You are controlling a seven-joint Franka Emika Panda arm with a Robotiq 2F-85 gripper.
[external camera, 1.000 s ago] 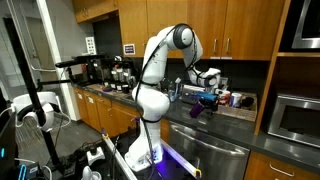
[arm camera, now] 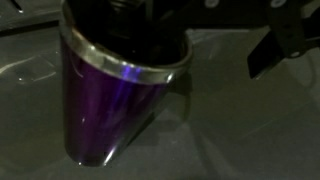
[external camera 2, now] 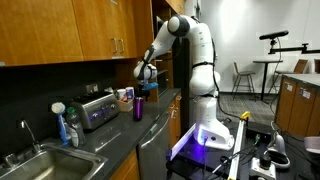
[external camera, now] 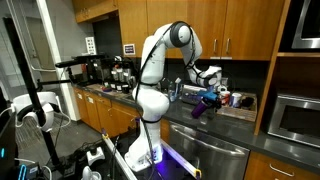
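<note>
A purple cup (arm camera: 105, 105) with a shiny metal rim fills the left of the wrist view. It stands on the dark counter, seen from above. In the second exterior view the same purple cup (external camera 2: 138, 108) looks upright near the counter's front edge. My gripper (external camera: 208, 98) is low over the cup. One dark finger appears to reach over the cup's mouth, and the other finger (arm camera: 268, 52) is well to the right, outside the rim. A clear gap separates that finger from the cup, so the fingers look open. The inside of the cup is too dark to read.
Behind the cup, a wooden tray (external camera: 240, 113) and several small items line the wall. A toaster (external camera 2: 95, 108), bottles and a sink (external camera 2: 60, 165) share the counter. A microwave (external camera: 295, 117) stands at the right. Bare counter lies right of the cup.
</note>
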